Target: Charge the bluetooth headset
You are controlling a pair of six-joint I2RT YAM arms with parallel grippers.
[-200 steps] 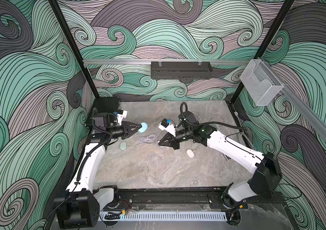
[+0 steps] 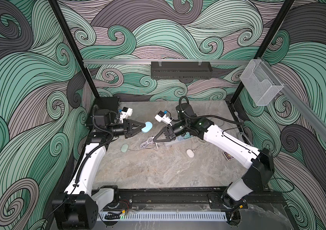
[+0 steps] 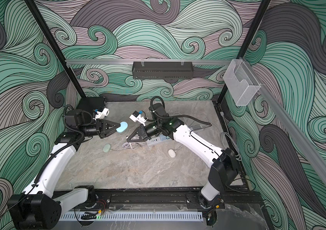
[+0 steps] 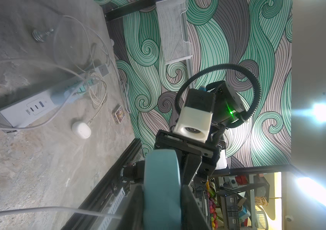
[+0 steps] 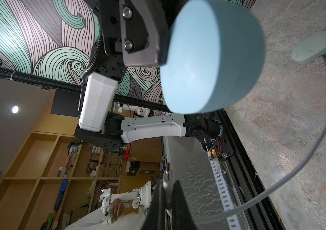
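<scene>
The light blue rounded headset case (image 5: 212, 57) is held above the table, with my left gripper (image 2: 143, 126) shut on it. In the left wrist view its narrow side (image 4: 162, 187) faces the camera between the fingers. To the right and slightly lower hangs my right gripper (image 2: 154, 140), its fingertips pointing toward the case but apart from it. Between the right fingers, in the right wrist view, is a slim plug with a metallic tip (image 5: 167, 182); a grey-white cable (image 5: 304, 163) trails behind it. Whether the case has a port facing the plug cannot be seen.
A pale green device (image 2: 124, 148) with a cable lies front left. A white rounded device (image 2: 190, 153) lies front right, also on a cable. The power strip (image 4: 28, 111) and loose cables occupy the middle. The front of the table is otherwise clear.
My right gripper has moved slightly left and up, turning, and a white tip now shows at it. My left gripper has carried the blue case slightly right.
</scene>
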